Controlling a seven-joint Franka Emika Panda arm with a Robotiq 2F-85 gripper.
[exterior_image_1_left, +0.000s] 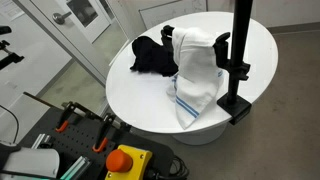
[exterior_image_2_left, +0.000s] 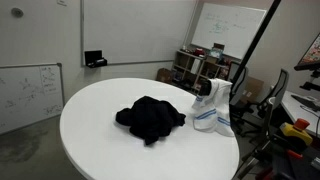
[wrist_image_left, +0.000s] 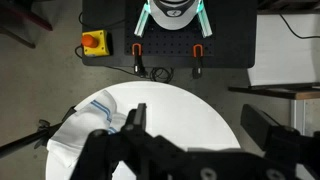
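A white towel (exterior_image_1_left: 197, 90) with blue stripes sits at the table's edge in exterior view 1, draped over or against something dark that I cannot make out. Exterior view 2 has the same towel (exterior_image_2_left: 214, 108) at the right, and in the wrist view the towel (wrist_image_left: 92, 128) is at the lower left. A crumpled black cloth (exterior_image_1_left: 152, 57) lies on the white table, apart from the towel's lower end; exterior view 2 shows this cloth (exterior_image_2_left: 150, 118) near the middle. My gripper is open above the table, with nothing seen between its fingers. Neither exterior view shows it.
The round white table (exterior_image_2_left: 100, 145) has bare room around the black cloth. A black upright pole (exterior_image_1_left: 239, 55) stands by the edge near the towel. An emergency-stop button (exterior_image_1_left: 119, 160) sits on a yellow box beside the dark base.
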